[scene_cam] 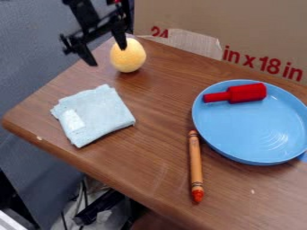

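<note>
The black gripper (103, 43) is at the upper left, above and just left of a yellow round object (128, 57) that stands on the wooden table (144, 162). Its fingers are spread, with nothing visible between them. A folded pale blue cloth (92, 117) lies on the left of the table. A red rolling-pin-like object (235, 92) rests on a blue plate (249, 133), and an orange crayon (196, 166) lies left of the plate.
A cardboard box (228, 31) stands along the back of the table. The left table edge drops to a grey floor area with cables. The middle of the table is clear.
</note>
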